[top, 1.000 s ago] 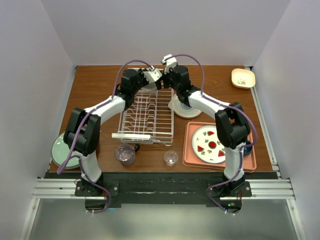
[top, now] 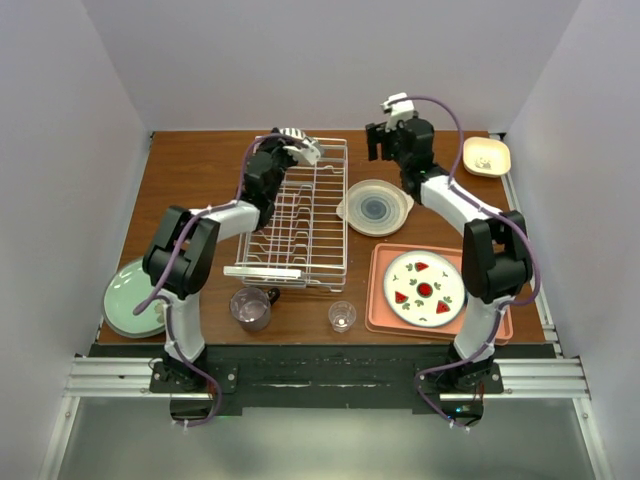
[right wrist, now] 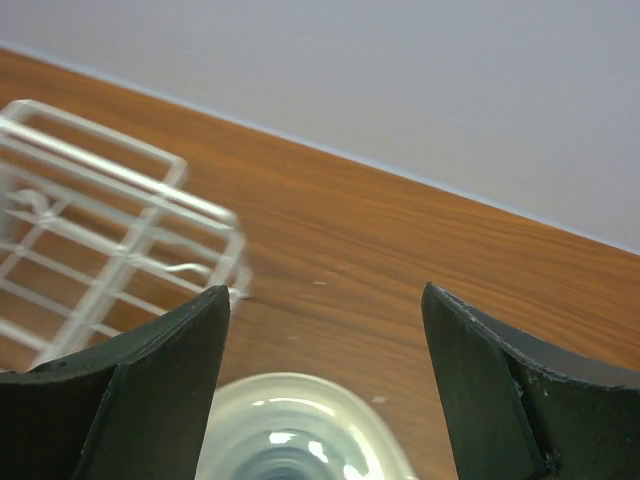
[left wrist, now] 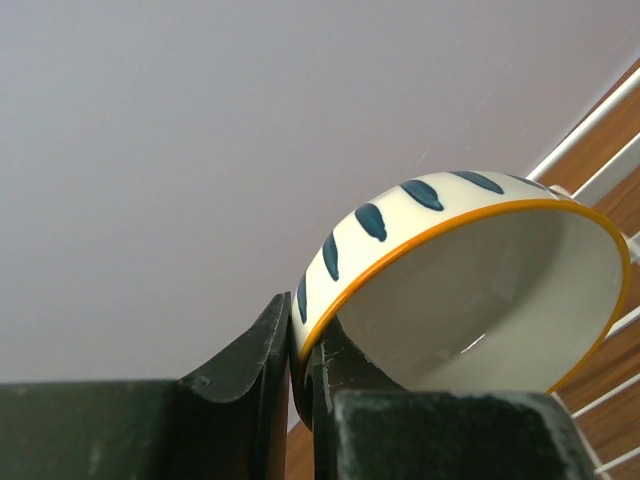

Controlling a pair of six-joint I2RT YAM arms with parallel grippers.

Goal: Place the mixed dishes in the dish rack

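Observation:
In the left wrist view, a white bowl (left wrist: 500, 290) with dark blue dabs and an orange rim is tilted on its side, and my left gripper is shut on its edge. From above, that left gripper (top: 285, 145) and the bowl (top: 291, 133) are over the far end of the white wire dish rack (top: 320, 285). To the right of the rack, my right gripper (top: 378, 140) is open and empty above the table. A clear round lid or dish (top: 375, 222) lies just nearer than it, also low in the right wrist view.
A pink tray (top: 378, 318) holds a fruit-patterned plate (top: 422, 288). A dark glass mug (top: 250, 310) and a clear glass (top: 342, 316) stand in front of the rack. Green plate (top: 122, 300) lies front left, cream square dish (top: 486, 156) far right. The back left table is bare.
My right gripper was close beside the left one over the rack and has moved off to the right. The left gripper has shifted slightly, and the bowl's patterned outside now shows from above.

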